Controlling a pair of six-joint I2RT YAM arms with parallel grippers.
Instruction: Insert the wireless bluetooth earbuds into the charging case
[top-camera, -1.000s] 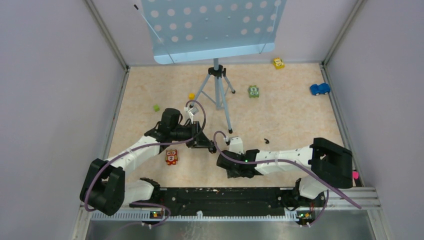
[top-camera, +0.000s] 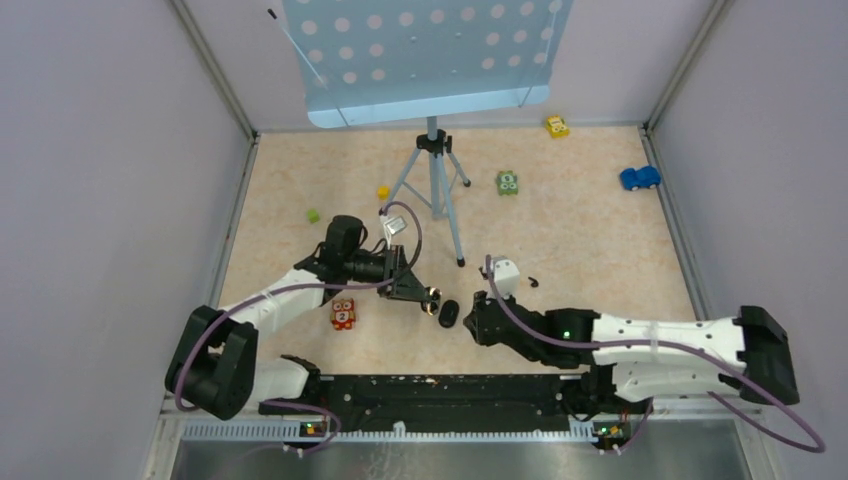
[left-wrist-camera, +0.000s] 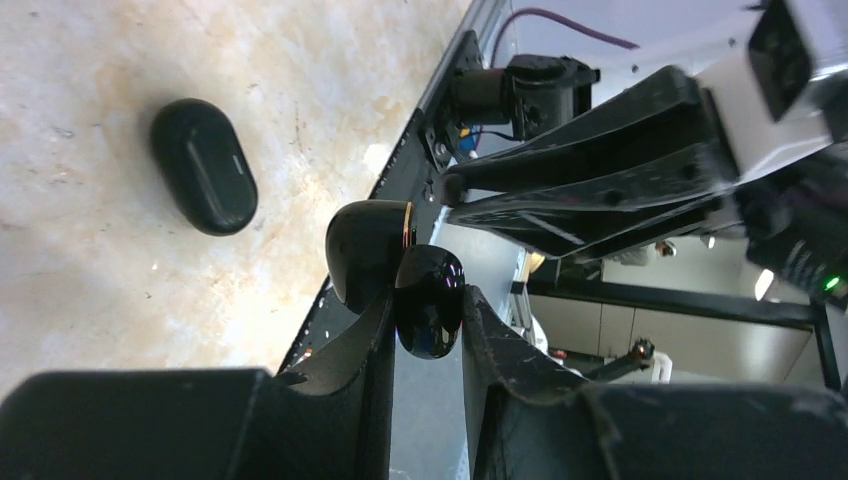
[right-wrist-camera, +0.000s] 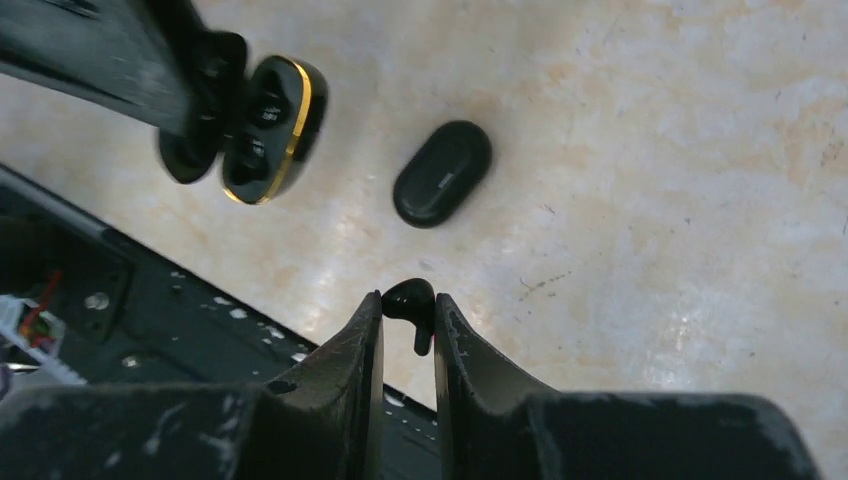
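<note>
The open charging case (top-camera: 431, 301), glossy black with a gold rim, is in my left gripper, which is shut on it. In the right wrist view the case (right-wrist-camera: 290, 130) shows dark hollows inside; whether they hold anything I cannot tell. A small black earbud (right-wrist-camera: 408, 295) is pinched by its body between the tips of my right gripper, its stem pointing down the view. The right gripper (top-camera: 470, 322) hangs to the right of the case, apart from it. Another small dark piece, apparently an earbud (top-camera: 533, 282), lies on the table farther right.
A black oval object (right-wrist-camera: 443, 174) lies on the table between the grippers. Behind stands a tripod (top-camera: 437, 190) with a blue board. A red block (top-camera: 343, 314) is near the left arm; a green block (top-camera: 507, 183) and blue car (top-camera: 640, 178) lie farther back. The right-hand table is largely clear.
My right arm has swung right, away from the case, uncovering the black oval object. The left gripper has shifted slightly right with the case, whose gold rim now shows from above.
</note>
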